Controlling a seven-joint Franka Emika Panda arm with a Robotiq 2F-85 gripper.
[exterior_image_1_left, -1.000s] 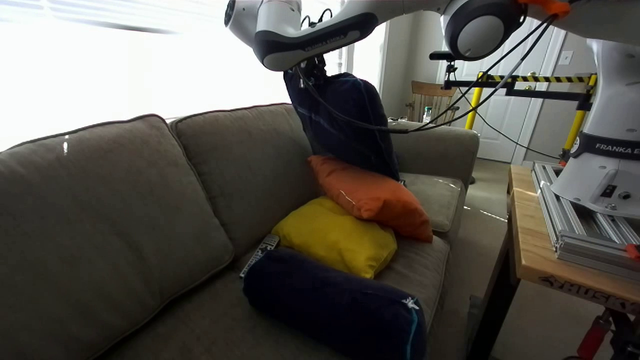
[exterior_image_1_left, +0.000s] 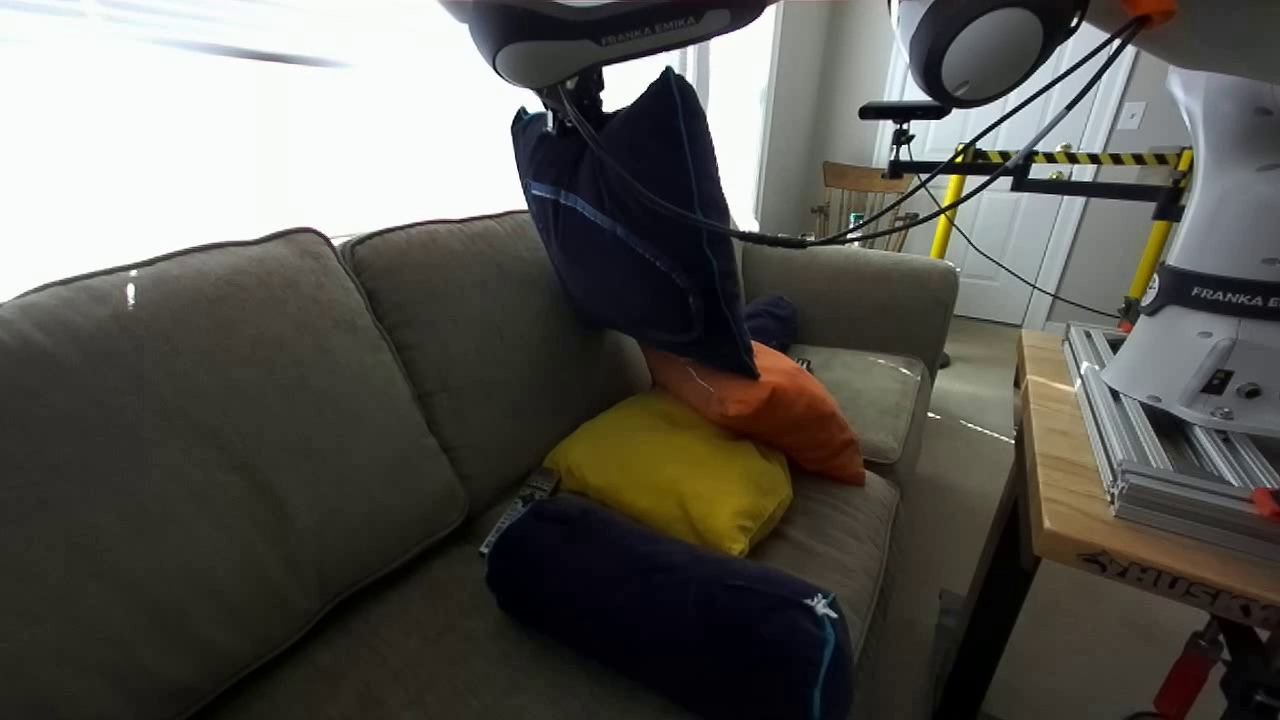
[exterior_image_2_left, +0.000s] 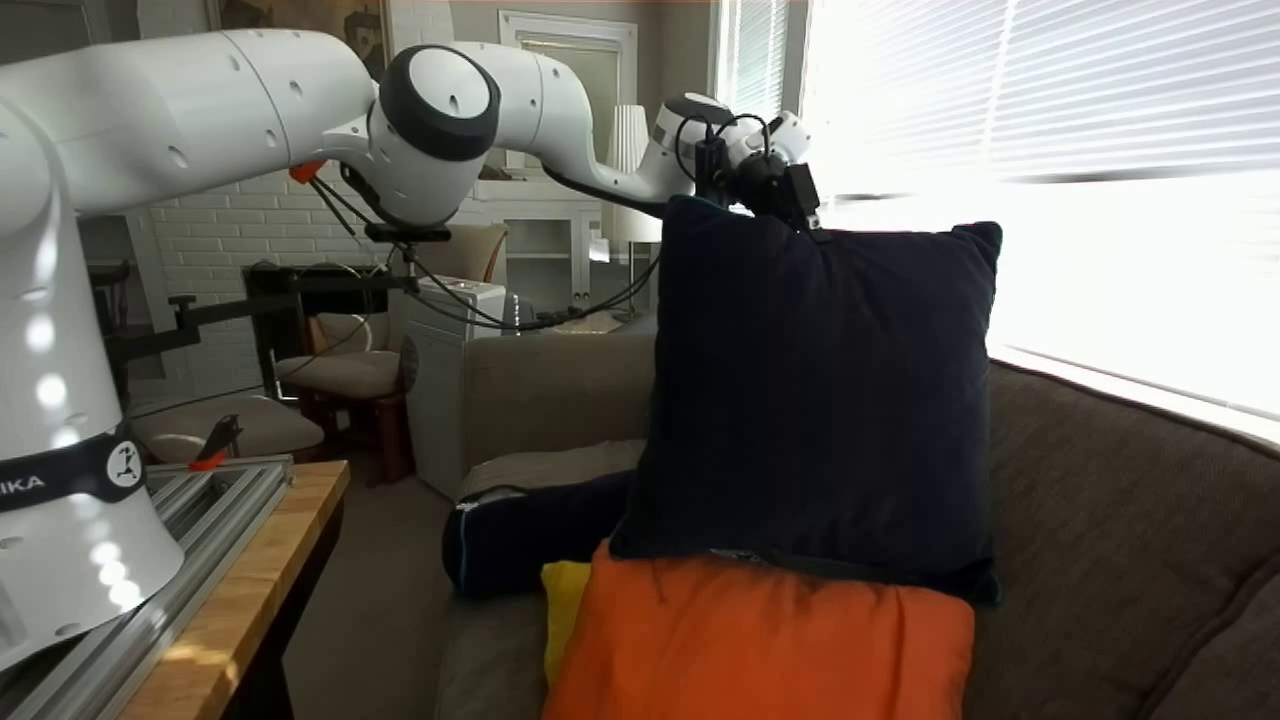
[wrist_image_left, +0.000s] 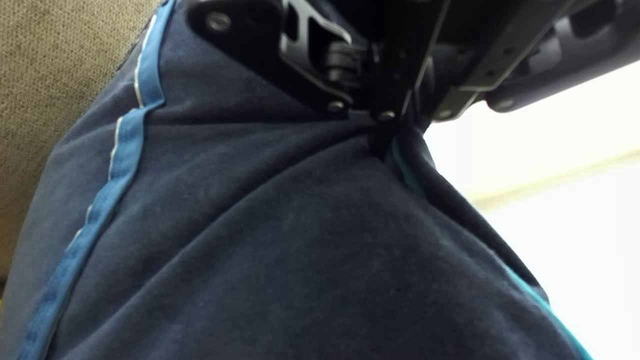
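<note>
A large square navy pillow (exterior_image_1_left: 630, 222) with light-blue trim hangs from my gripper (exterior_image_2_left: 810, 228), which is shut on its top edge. In the wrist view, folds in the navy pillow (wrist_image_left: 312, 240) run together at the gripper; the fingertips themselves are mostly hidden in the cloth. Below the pillow, the orange pillow (exterior_image_1_left: 780, 408) leans over the yellow pillow (exterior_image_1_left: 672, 468) on the sofa. The navy pillow's lower edge overlaps the orange pillow (exterior_image_2_left: 768, 648) in both exterior views; whether they touch I cannot tell.
A navy bolster (exterior_image_1_left: 660, 600) lies on the sofa seat, with a remote (exterior_image_1_left: 518, 510) by its end. Another dark item (exterior_image_1_left: 770, 322) sits near the far armrest (exterior_image_1_left: 852, 282). The backrest (exterior_image_1_left: 192, 444) borders the seat. A wooden table (exterior_image_1_left: 1068, 492) carries the arm's base.
My gripper has lifted the navy pillow higher and moved it left and nearer in exterior view 1. A dark item behind it has come into sight. The orange and yellow pillows stay in place.
</note>
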